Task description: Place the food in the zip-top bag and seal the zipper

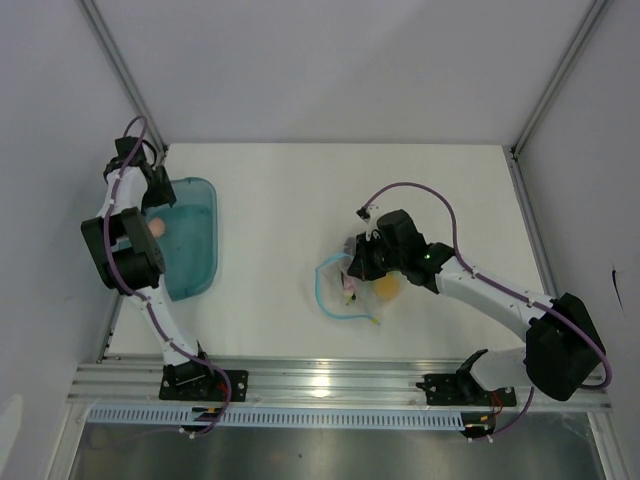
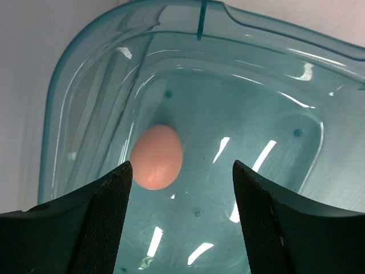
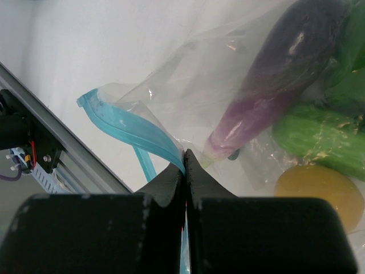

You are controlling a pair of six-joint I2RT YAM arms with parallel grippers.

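Observation:
A teal bin (image 1: 195,260) at the left holds a pinkish-orange egg-shaped food (image 2: 157,157). My left gripper hangs open over it, the food between and just beyond the fingertips in the wrist view. The zip bag (image 3: 131,125) lies on the table with an eggplant (image 3: 274,74), a green vegetable (image 3: 316,142) and a yellow-orange round food (image 3: 319,194) in or under its clear film. My right gripper is shut at the bag's blue zipper edge, with the strip running into its fingertips.
The white table (image 1: 270,200) is clear between the bin and the bag and along the back. Walls and metal rails border the table, with the left wall close beside the bin.

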